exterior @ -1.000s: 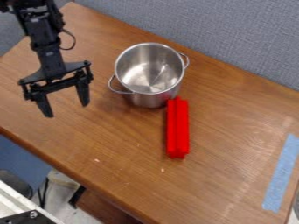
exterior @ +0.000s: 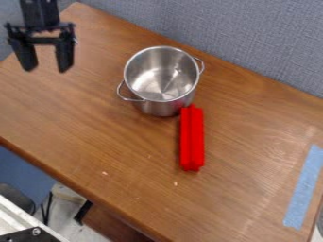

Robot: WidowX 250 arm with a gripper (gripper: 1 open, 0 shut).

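Note:
My gripper (exterior: 45,59) hangs at the upper left over the wooden table, open, with nothing between its dark fingers. A steel pot (exterior: 161,77) with side handles stands near the middle of the table, to the right of the gripper and apart from it. A long red block (exterior: 192,138) lies just below the pot.
A light blue strip (exterior: 301,186) lies at the right side of the table. The left and lower middle of the table are clear. A grey padded wall runs behind, and dark and white equipment sits beyond the lower left edge.
My gripper has moved up and to the left in the view, away from the pot. The pot and red block have not moved.

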